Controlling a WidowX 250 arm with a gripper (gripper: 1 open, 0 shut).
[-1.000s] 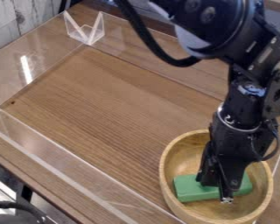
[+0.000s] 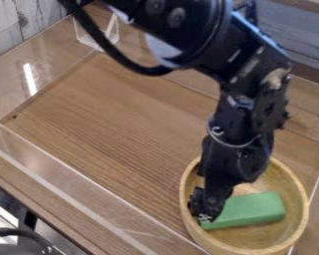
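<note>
My black gripper [image 2: 215,199] reaches down from the top of the camera view into a tan round bowl [image 2: 289,179] at the lower right, its fingers at the bowl's left side. It is open. A green block [image 2: 255,208] lies in the bowl, right beside the fingers; whether a finger touches it I cannot tell.
The wooden table [image 2: 96,139] is clear on the left and middle. A clear plastic holder [image 2: 96,28] stands at the back left, partly hidden by the arm. A clear edge strip runs along the front left.
The gripper was down in the bowl's middle and is now down at the bowl's left side. The green block has shifted slightly within the bowl.
</note>
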